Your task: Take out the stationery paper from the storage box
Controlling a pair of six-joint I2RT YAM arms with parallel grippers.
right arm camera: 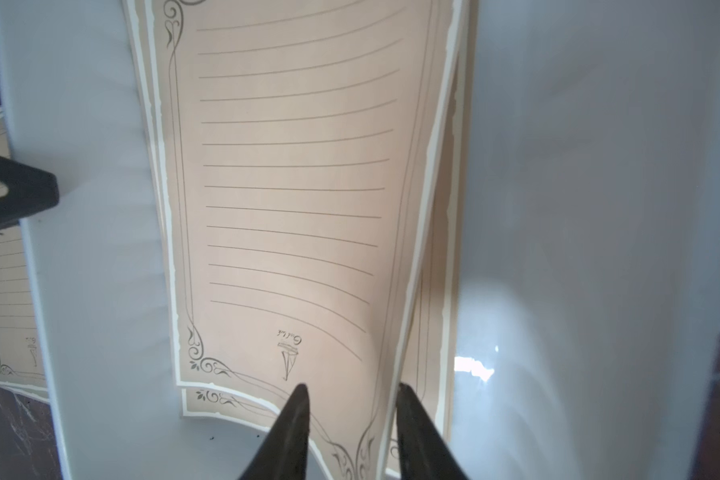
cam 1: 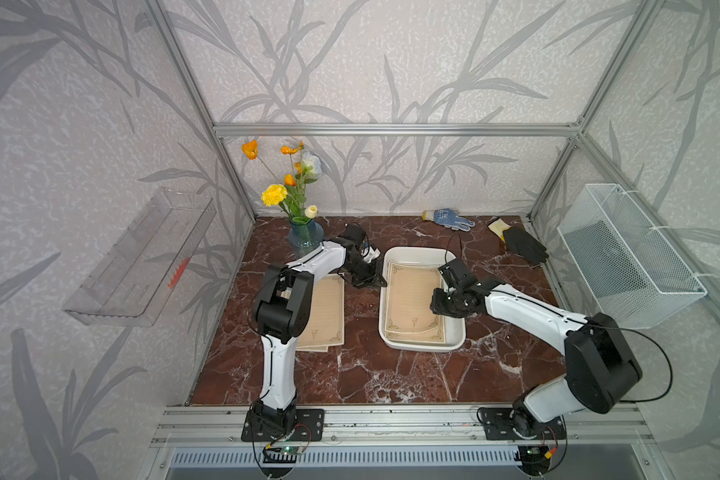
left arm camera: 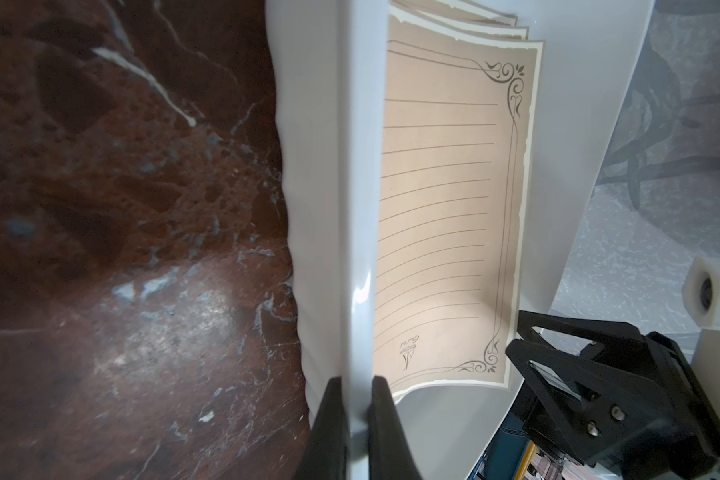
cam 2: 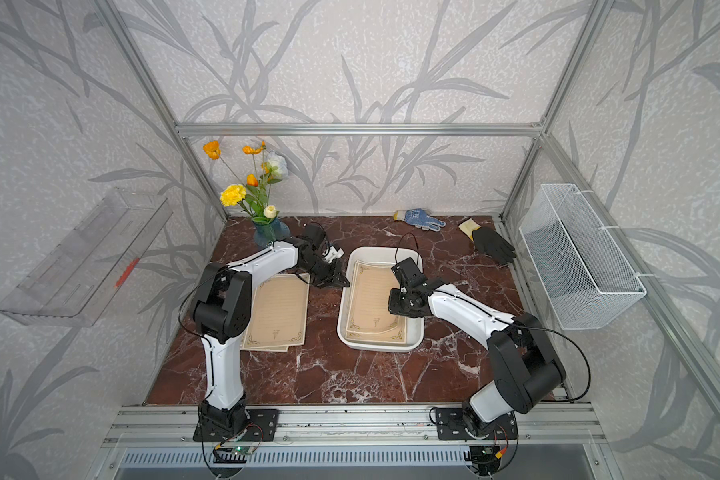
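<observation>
The white storage box [cam 1: 458, 340] stands mid-table with beige lined stationery paper [cam 1: 414, 289] inside. My left gripper is shut on the box's left rim, one finger either side of the wall. Above the paper's right part is my right gripper, its fingers apart. The top sheet's lower right corner shows between them in the right wrist view, not pinched. That sheet [right arm camera: 296, 176] lies askew, its right edge raised off another sheet [right arm camera: 440, 320] beneath. More sheets [cam 1: 321, 316] lie on the table left of the box, partly under my left arm.
A vase of flowers [cam 1: 304, 233] stands at the back left, behind my left arm. Gloves lie along the back: a blue one [cam 1: 449, 218] and a dark one [cam 1: 524, 242]. Wire basket [cam 1: 632, 256] and clear tray [cam 1: 140, 256] hang at the sides. Front table is clear.
</observation>
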